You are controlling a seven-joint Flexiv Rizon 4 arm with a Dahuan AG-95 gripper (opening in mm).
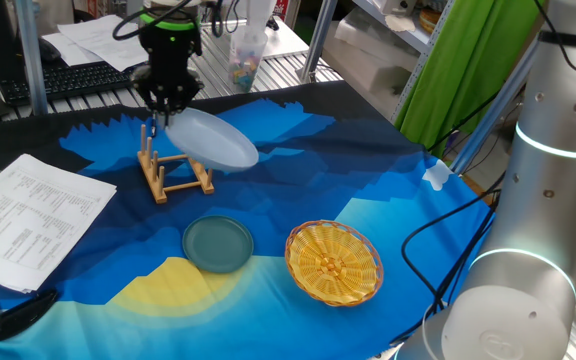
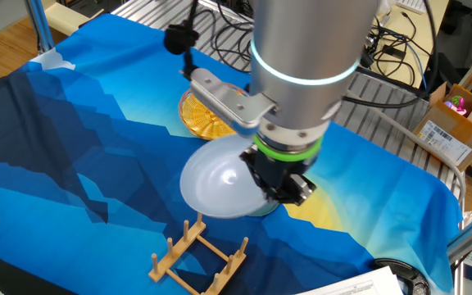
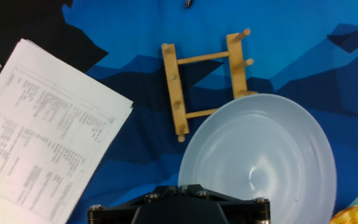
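A pale blue-white plate (image 1: 214, 140) hangs tilted in the air, its edge held by my gripper (image 1: 168, 112), which is shut on it. In the wrist view the plate (image 3: 260, 163) spreads to the right of the gripper, its lower left rim at the fingers. The wooden rack (image 1: 160, 182) with upright pegs stands on the cloth below; the plate overlaps part of it in exterior view 1. From the other side, the plate (image 2: 224, 179) appears above and behind the rack (image 2: 177, 256), apart from it.
A dark green plate (image 1: 218, 244) and a round woven basket (image 1: 333, 263) lie on the blue cloth nearer the front. Papers (image 1: 34, 222) cover the left edge. A clear cup (image 1: 247, 60) stands beyond the table's back edge. Open cloth lies right of the rack.
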